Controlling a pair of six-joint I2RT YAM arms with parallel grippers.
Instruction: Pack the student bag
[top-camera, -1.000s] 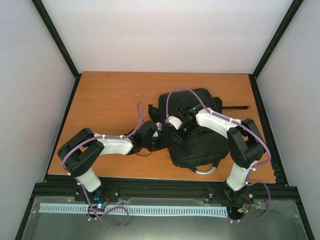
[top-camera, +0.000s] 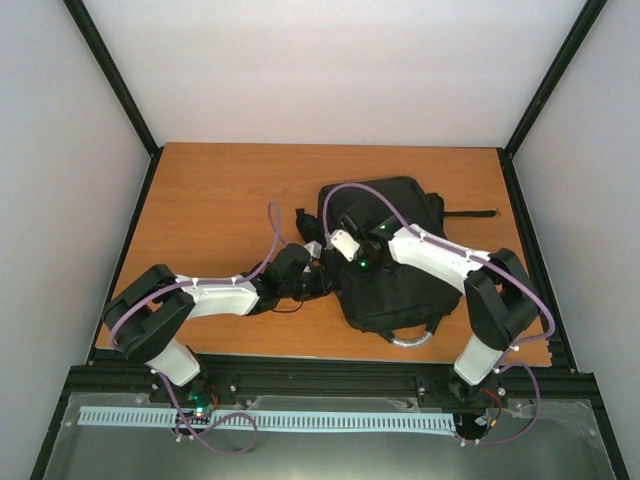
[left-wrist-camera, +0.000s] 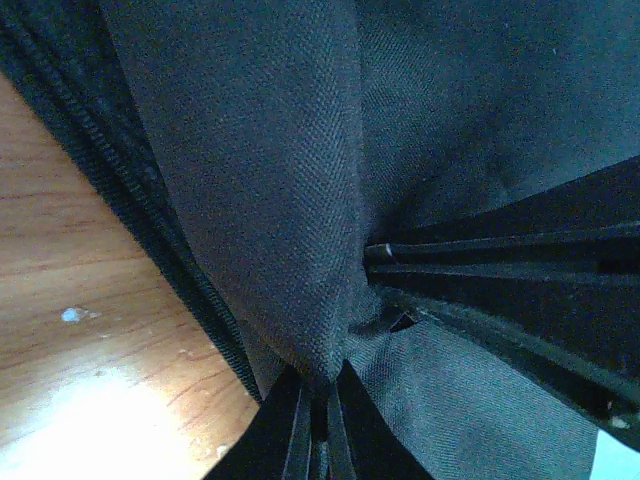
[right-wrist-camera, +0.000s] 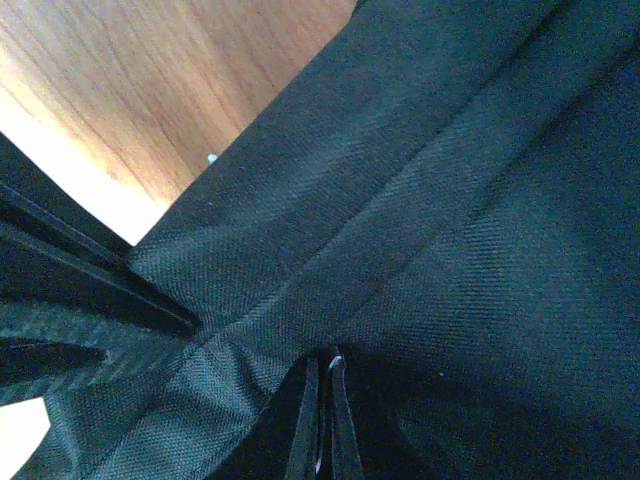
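Note:
The black student bag (top-camera: 400, 300) lies flat on the right half of the table. At its left side, my left gripper is shut on a fold of the bag's fabric, which narrows into the fingertips. Close by, my right gripper is shut against the bag along a seam. A small shiny bit shows at its tips, but whether cloth or a zip pull is pinched there is unclear. Both wrist views show the other arm's dark fingers reaching in beside the fabric. The bag's opening is hidden by the arms.
A grey-wrapped handle (top-camera: 410, 340) curves off the bag's front edge, and a strap (top-camera: 470, 213) sticks out to the right. A dark strap or pouch (top-camera: 307, 225) lies at the bag's left. The table's left half (top-camera: 210, 220) is bare.
The right gripper has shifted towards the left gripper at the bag's left side, and its arm has since swung slightly. The left arm has drawn back a little; the bag lies nearly unchanged.

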